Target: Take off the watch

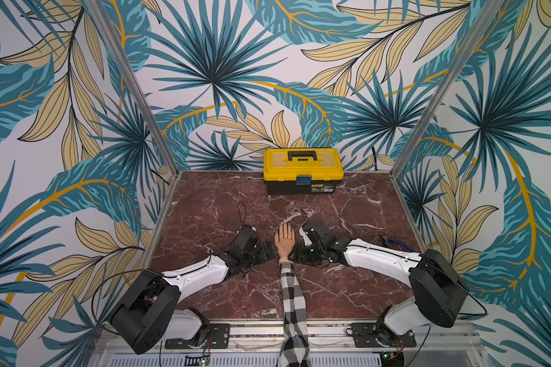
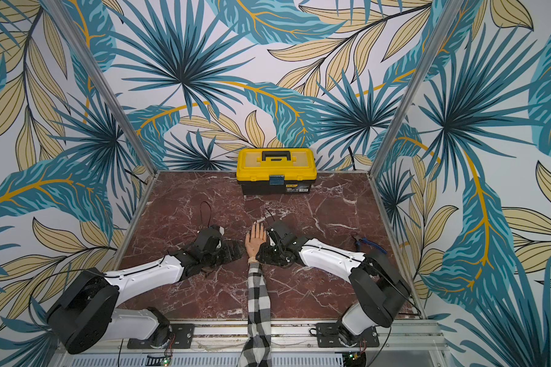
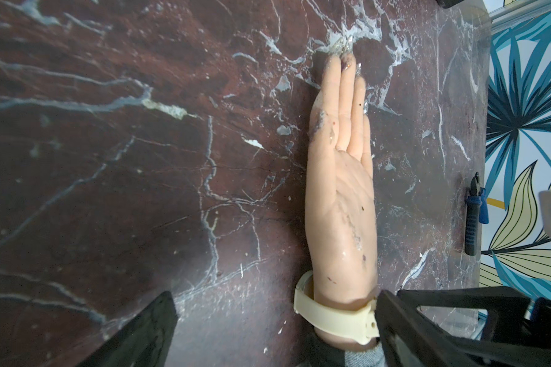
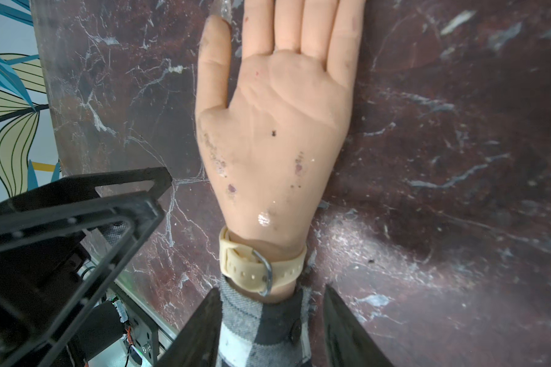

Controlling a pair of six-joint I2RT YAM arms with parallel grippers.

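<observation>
A mannequin hand in a checked sleeve lies palm up at the table's middle. Around its wrist is a cream watch strap with a metal buckle, shown in the left wrist view and right wrist view. My left gripper is open left of the hand, its right finger close beside the strap. My right gripper stands open over the wrist from the right, its fingertips either side of the sleeve just below the strap, holding nothing.
A yellow toolbox stands at the back of the marble table. Blue-handled pliers lie at the right edge. The left and back-left tabletop is clear.
</observation>
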